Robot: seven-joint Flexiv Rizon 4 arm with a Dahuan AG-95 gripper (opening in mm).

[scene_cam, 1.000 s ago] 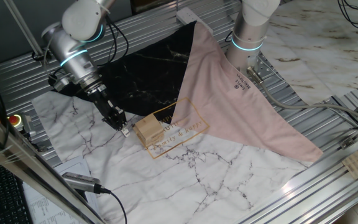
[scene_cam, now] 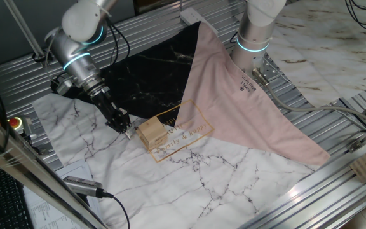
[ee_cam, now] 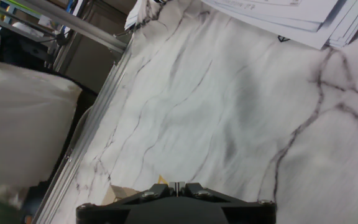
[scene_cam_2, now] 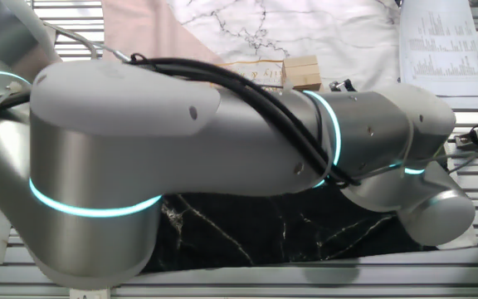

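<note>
A small tan box rests on the cloth, over the gold-framed lettering. Just to its left, my gripper is low over the white marble part, its tips very near the box; whether they touch it I cannot tell. In the wrist view the gripper is shut, its pads together and nothing showing between them. A corner of the tan box peeks out behind the left finger, the rest hidden. Exterior view 2 has the tan box beyond the arm, with the dark gripper tips beside it.
The black, pink and white cloth covers most of the slatted metal table. A silver-grey camera or device with a black cable sits near papers at the front left. My arm's base stands at the back. White marble cloth in front is clear.
The gripper tips have shifted very slightly toward the box over the last second, with a small turn of the wrist. The box and cloth have not moved.
</note>
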